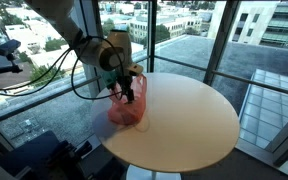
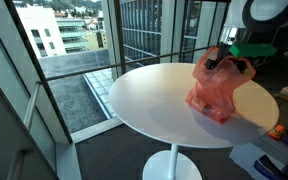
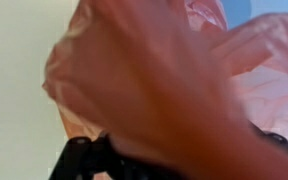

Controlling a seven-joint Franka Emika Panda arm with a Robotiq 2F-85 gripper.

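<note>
A crumpled, see-through pink plastic bag (image 1: 127,112) rests on the round white table (image 1: 179,118), near its left edge in exterior view 1. Right at the bag's upper part is my gripper (image 1: 130,90), pointing down with its fingers open. In exterior view 2 the bag (image 2: 213,100) rises in front of the gripper and hides much of the fingers. Pink plastic (image 3: 154,85) fills most of the wrist view and drapes across the gap between the dark fingers. Whether anything lies inside the bag cannot be told.
Most of the tabletop (image 2: 149,92) is bare. Tall windows (image 1: 194,48) surround the table on the far sides. Loose black cables (image 1: 59,70) hang along the arm.
</note>
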